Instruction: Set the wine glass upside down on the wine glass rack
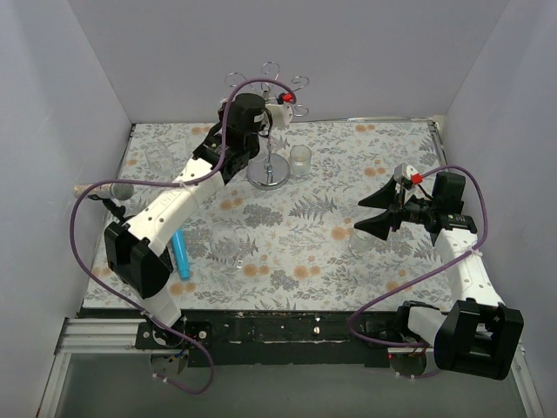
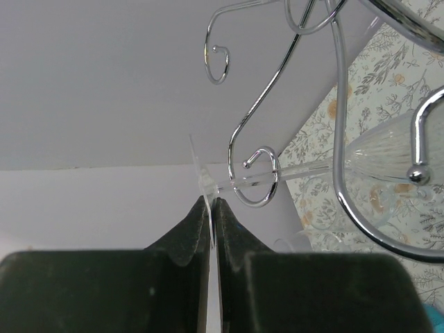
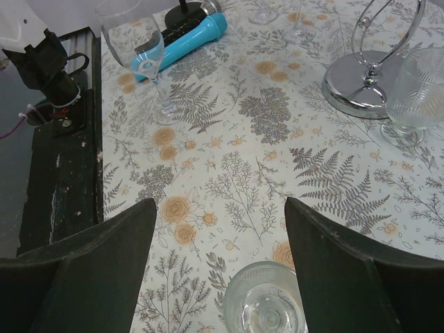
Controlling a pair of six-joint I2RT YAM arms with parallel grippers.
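The wine glass appears sideways in the left wrist view, its clear bowl (image 2: 381, 147) middle right and its thin stem leading left to the foot. My left gripper is shut on the edge of that flat foot. The stem passes at the small end curl of a chrome hook on the wine glass rack (image 2: 340, 104); whether it sits fully inside the curl I cannot tell. In the top view the rack's round base (image 1: 268, 172) stands at the back, and my left arm hides the gripper and glass. Over the right side, my right gripper (image 1: 358, 216) is open and empty.
Beneath the right gripper stands a clear glass (image 3: 263, 298). Another glass (image 1: 299, 159) is right beside the rack base. A stemmed glass (image 3: 142, 41) and a blue microphone (image 1: 180, 254) are at the front left. Back right cloth is free.
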